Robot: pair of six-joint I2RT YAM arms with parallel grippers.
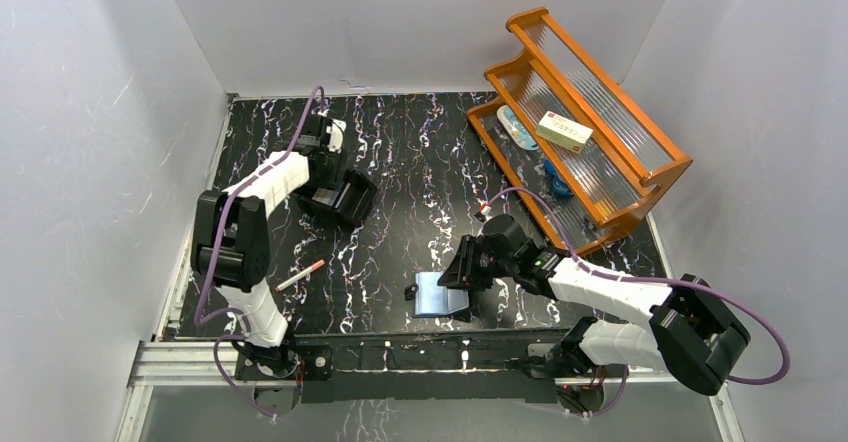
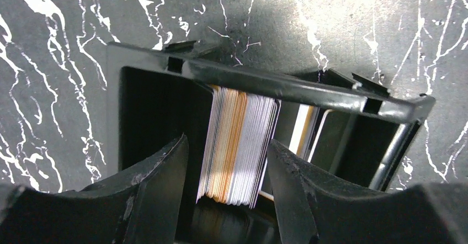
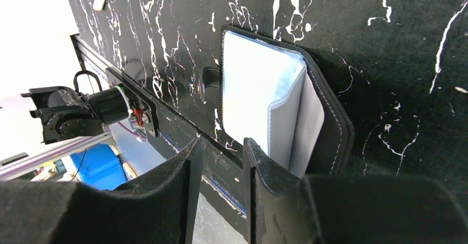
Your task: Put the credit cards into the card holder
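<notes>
A tight stack of thin cards (image 2: 237, 144), white with some orange edges, stands on edge in a black divided box (image 1: 352, 204). My left gripper is open above that box, its fingers on either side of the stack and nothing visibly gripped. The card holder (image 3: 256, 86) lies spread on the table near the front edge, with whitish sleeves, one flap raised, and a black stitched cover. Over its right part hovers my right gripper, part open, with a gap between its fingers and no card there.
Another compartment of the box holds a few thin items. An orange-and-white marker (image 1: 300, 275) rests left of the card holder. At the back right stands a wooden rack (image 1: 560, 52) with a small box (image 1: 564, 132) on it. The middle of the table is bare.
</notes>
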